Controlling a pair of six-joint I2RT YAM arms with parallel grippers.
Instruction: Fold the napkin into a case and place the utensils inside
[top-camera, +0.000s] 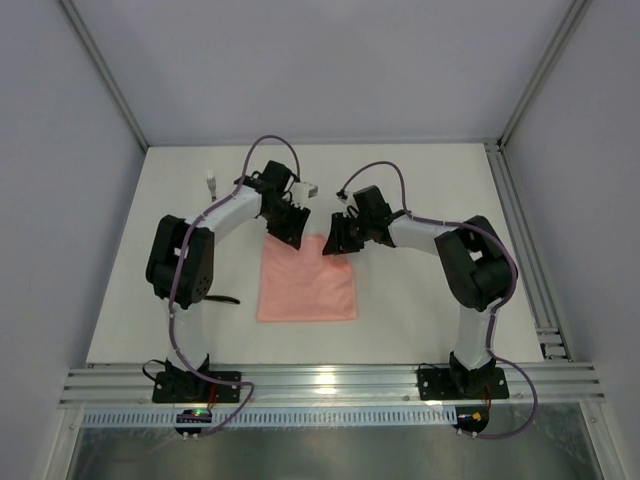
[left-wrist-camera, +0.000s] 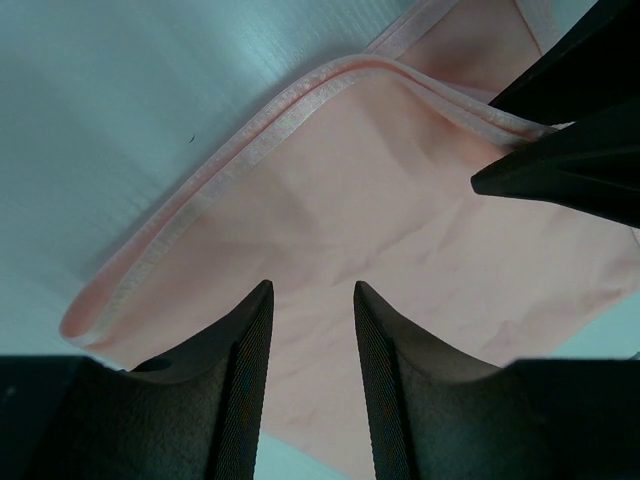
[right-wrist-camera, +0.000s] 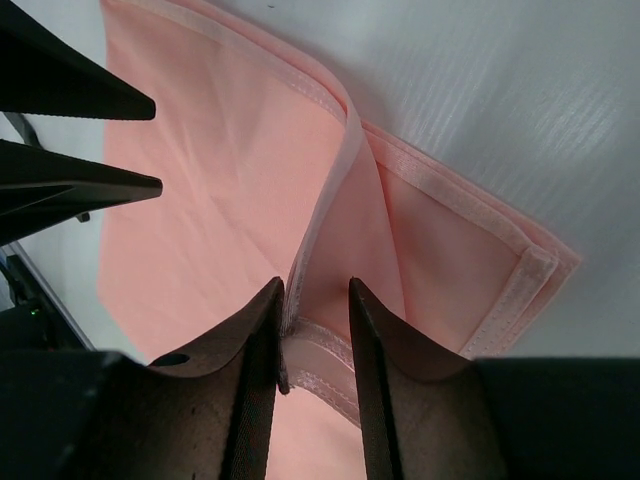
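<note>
The pink napkin (top-camera: 308, 290) lies folded into a rough rectangle at the table's middle, with one top corner turned down. Over its upper edge my left gripper stands part open, the cloth below and nothing gripped. My right gripper is part open too, at the napkin's top right. A raised fold of the napkin (right-wrist-camera: 335, 210) runs between its fingers, close against the left one. Left of the napkin lies a dark utensil (top-camera: 222, 299); a pale-headed utensil (top-camera: 211, 184) lies farther back, its lower part hidden by the left arm.
The two grippers are close together over the napkin's top edge. Bare white table (top-camera: 430, 300) lies to the right, and also behind and in front of the napkin.
</note>
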